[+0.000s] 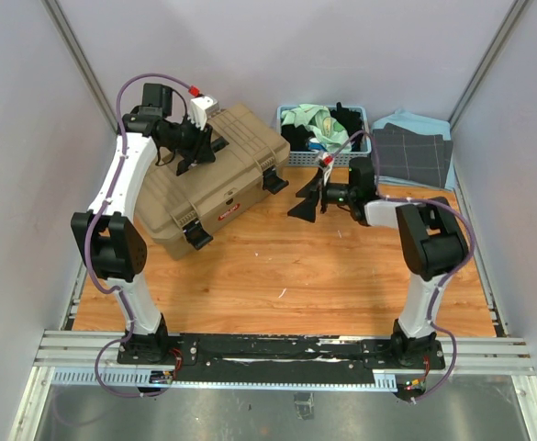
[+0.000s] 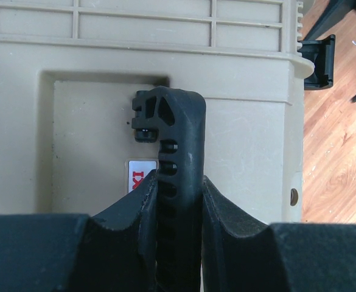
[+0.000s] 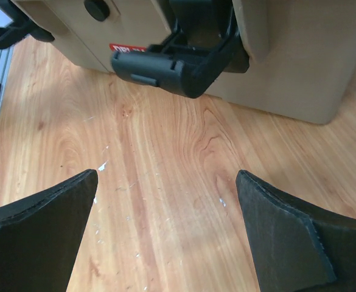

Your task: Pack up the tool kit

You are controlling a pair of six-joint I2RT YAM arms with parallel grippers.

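A tan hard case (image 1: 215,161) lies at a slant on the left of the table, lid down. Two black latches stick out from its front: the near latch (image 1: 196,234) and the far latch (image 1: 274,181). On the lid, the black carry handle (image 2: 181,140) runs between the fingers of my left gripper, which press against both its sides. Right of the case, my right gripper (image 1: 297,202) is open and empty, low over the table. Beyond its fingertips, the right wrist view shows a flipped-out latch (image 3: 159,70) near the red label (image 3: 127,48).
A light blue basket (image 1: 341,159) holding green and black cloths stands at the back. Dark folded fabric (image 1: 413,154) lies on light blue cloth (image 1: 399,119) at the back right. The wooden table (image 1: 286,285) is bare in front and in the middle.
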